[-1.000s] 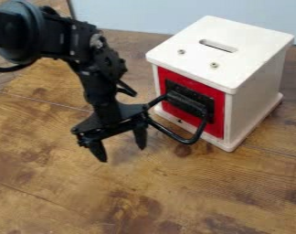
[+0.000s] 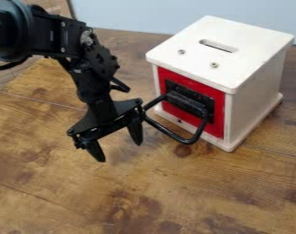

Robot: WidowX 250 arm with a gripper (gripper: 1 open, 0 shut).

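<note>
My black gripper [image 2: 118,143] hangs open above the wooden floor, fingers pointing down with nothing between them, left of a white wooden box [image 2: 253,91]. The box has a slot on its top and a red front panel [image 2: 172,74] with a black fitting and a black loop handle [image 2: 185,137] that juts out toward the gripper. The gripper's right side is close to the handle's near end; whether they touch I cannot tell.
Bare wooden surface [image 2: 138,201] lies in front and to the left of the box. A pale wall runs along the back edge.
Since about a second ago my gripper has shifted slightly left. The box stands in the same place.
</note>
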